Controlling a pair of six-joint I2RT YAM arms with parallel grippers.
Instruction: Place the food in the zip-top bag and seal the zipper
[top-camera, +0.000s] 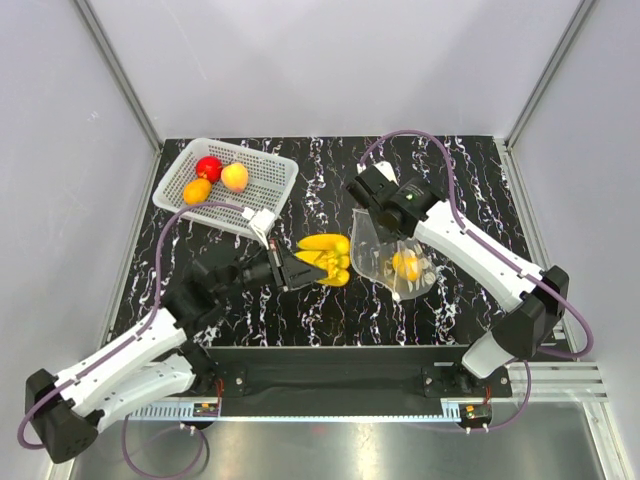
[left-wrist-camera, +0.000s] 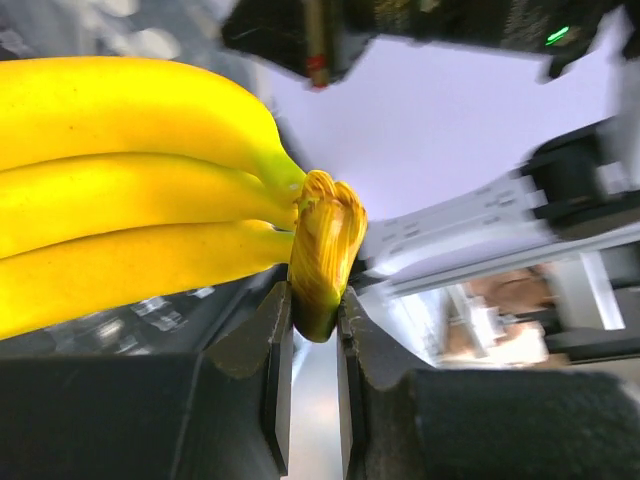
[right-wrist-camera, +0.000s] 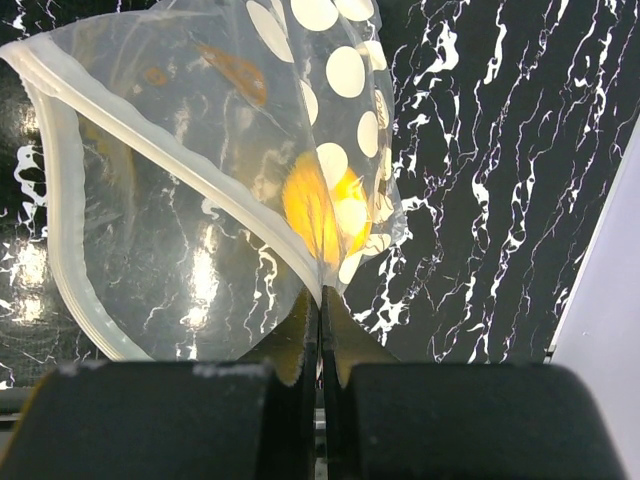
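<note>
My left gripper is shut on the stem of a yellow banana bunch (left-wrist-camera: 130, 200), which it holds just left of the zip top bag, apart from it in the top view (top-camera: 325, 258). The clear bag (right-wrist-camera: 180, 260) with white dots lies on the black marble surface, an orange-yellow food item (right-wrist-camera: 310, 210) inside it. My right gripper is shut at the bag's zipper edge; the thin plastic runs to between its fingertips.
A white basket (top-camera: 270, 200) at the back left holds a red fruit (top-camera: 208, 168), an orange (top-camera: 197, 191) and a peach-coloured fruit (top-camera: 234, 177). The surface (right-wrist-camera: 490, 180) right of the bag is clear.
</note>
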